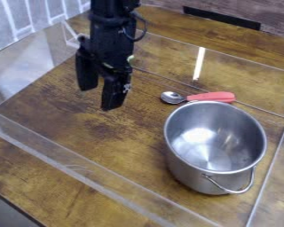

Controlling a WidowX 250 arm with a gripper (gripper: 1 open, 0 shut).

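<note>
My black gripper [99,85] hangs over the left-middle of the wooden table, pointing down, its two fingers apart with nothing seen between them. Behind it a small green object [129,59] is mostly hidden by the arm. To the gripper's right lie a spoon with a red handle [209,97] and, nearer the front, a large steel pot [213,142] with its wire handle hanging down the front.
A clear plastic border runs round the work area on the wooden table [97,142]. The front-left part inside it is bare, and a grey wall with a white brick-like pattern [20,19] shows at the back left.
</note>
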